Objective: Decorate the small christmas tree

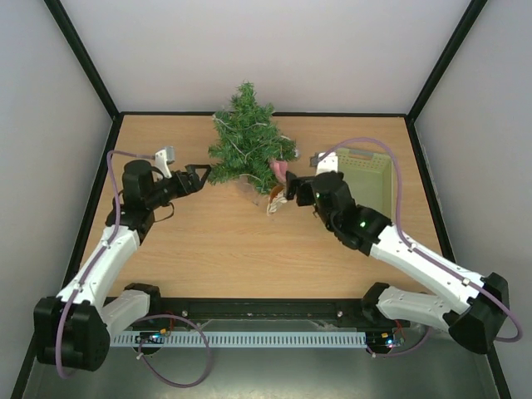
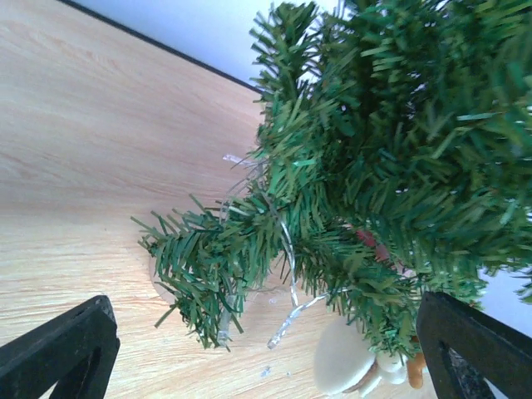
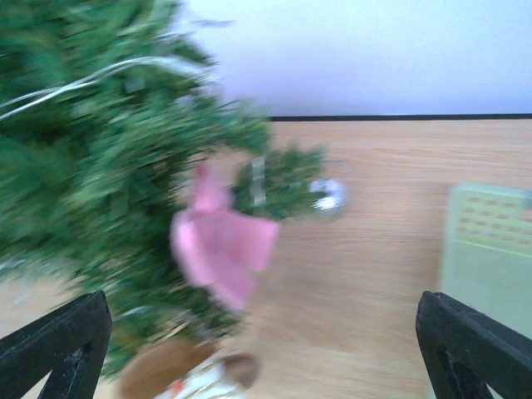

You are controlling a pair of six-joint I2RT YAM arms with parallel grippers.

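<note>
The small green tree [image 1: 249, 141] stands at the back middle, with a pink ornament [image 1: 279, 169] on its right side, seen also as a pink shape [image 3: 220, 245] in the right wrist view, near a silver ball [image 3: 328, 196]. Brown-and-white ornaments [image 2: 341, 357] hang low at the front. My left gripper [image 1: 203, 176] is open at the tree's left, a branch ahead of it in its wrist view. My right gripper [image 1: 291, 187] is open in front of the tree's right side; its wrist view is blurred.
A pale green basket [image 1: 378, 174] sits on the right, partly behind the right arm. The wooden table [image 1: 208, 249] is clear at the front. Walls enclose the back and sides.
</note>
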